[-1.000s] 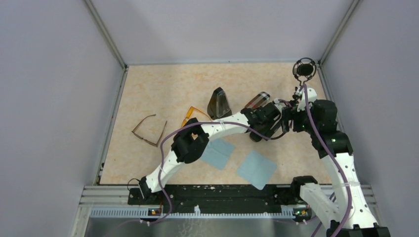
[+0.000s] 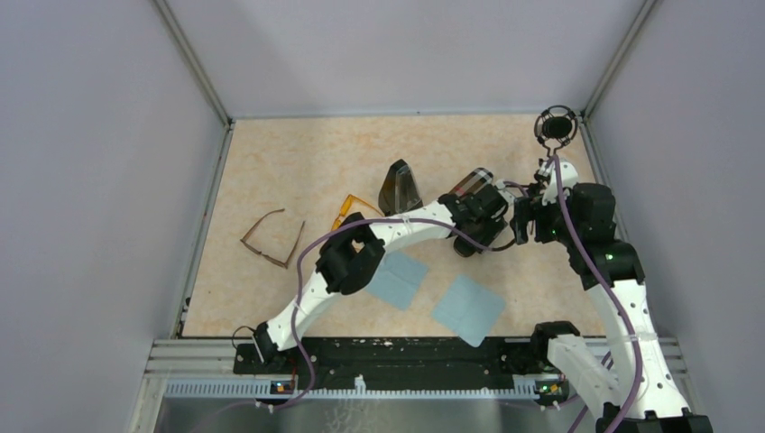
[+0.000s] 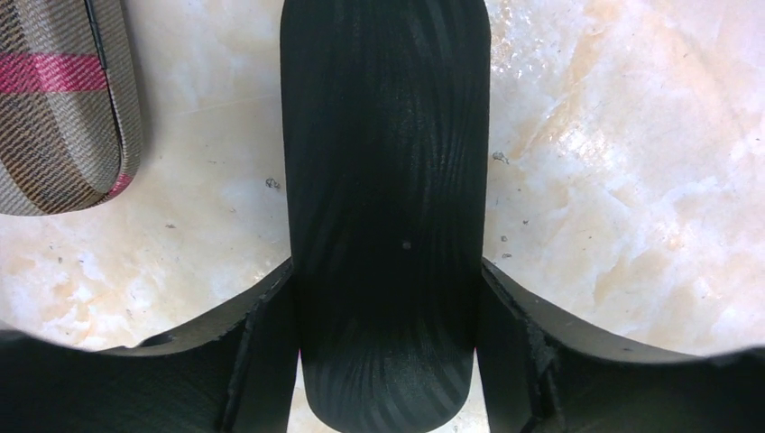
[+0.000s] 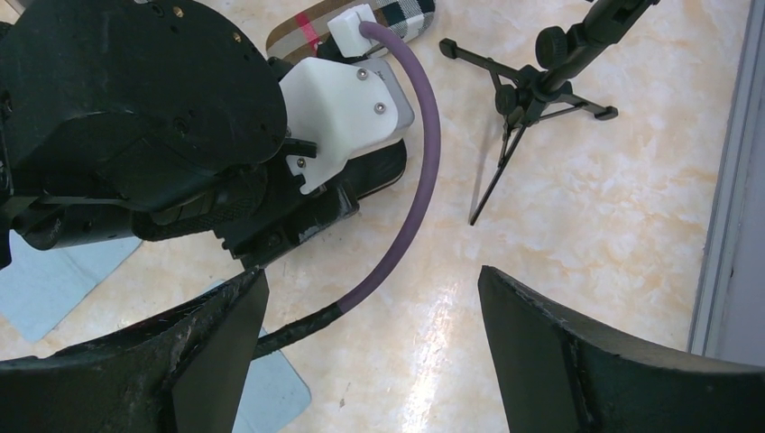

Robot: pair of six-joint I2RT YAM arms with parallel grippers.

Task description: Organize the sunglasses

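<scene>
A black glasses case (image 3: 385, 162) fills the middle of the left wrist view, with my left gripper's fingers (image 3: 216, 379) on both sides of its lower end; it lies under that gripper (image 2: 480, 236) in the top view. A plaid case (image 3: 54, 108) lies beside it. To the left lie orange glasses (image 2: 350, 200) and brown glasses (image 2: 290, 250); a dark metronome stands at the back middle. My right gripper hangs open over the right side, nothing between its fingers, the left arm beyond it.
Two blue cloths (image 2: 468, 311) lie at the front. A black tripod stand (image 4: 528, 99) stands at the back right, near the right arm. The table's (image 2: 262, 153) back left is clear.
My left gripper and its hose have shifted very slightly at the black case. The glasses, cloths and right arm look unchanged.
</scene>
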